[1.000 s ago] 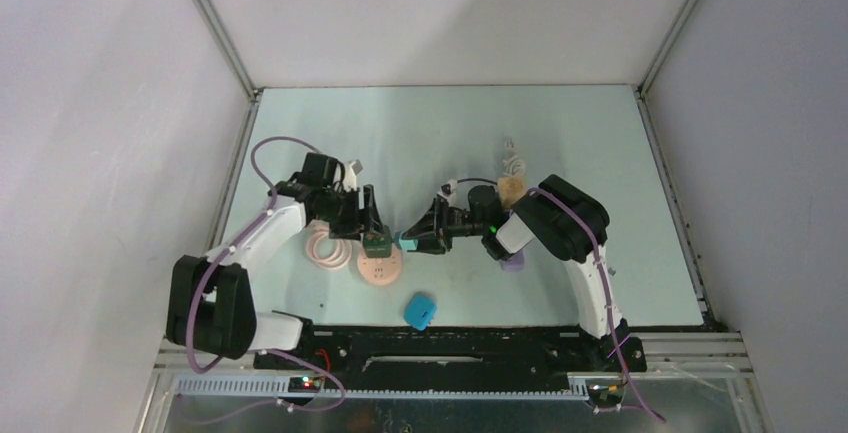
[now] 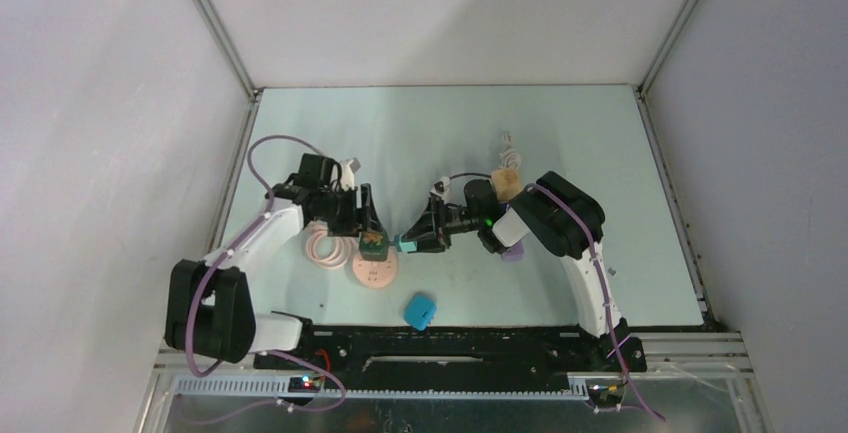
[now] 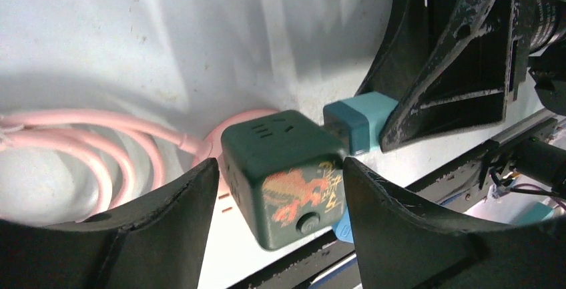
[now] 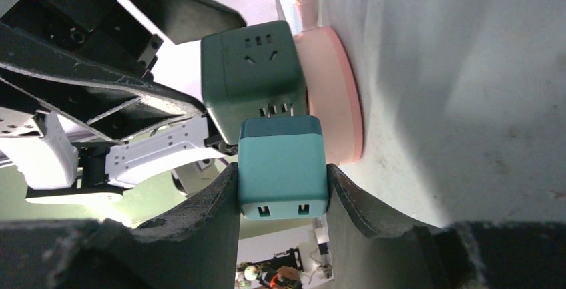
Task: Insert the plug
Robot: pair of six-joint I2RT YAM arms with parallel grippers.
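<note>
A dark green socket cube [image 3: 280, 169] with a painted figure sits at a pink round base [image 4: 334, 95]. My left gripper has its fingers either side of the cube, open. My right gripper is closed on a teal plug [image 4: 283, 169], its two small slots facing up toward the camera. The plug is held beside the green cube's slotted face; in the right wrist view it overlaps the cube's lower edge, and whether its prongs are in the slots cannot be told.
A coiled pink cable [image 2: 325, 253] lies left of the base. A blue block [image 2: 420, 310] lies near the front edge. A beige block [image 2: 506, 181] with a white cable and a purple item [image 2: 513, 253] lie under or beside the right arm. The back of the table is clear.
Both grippers, with the green cube and teal plug, have shifted slightly left in the top view. The left arm has also moved slightly toward the back.
</note>
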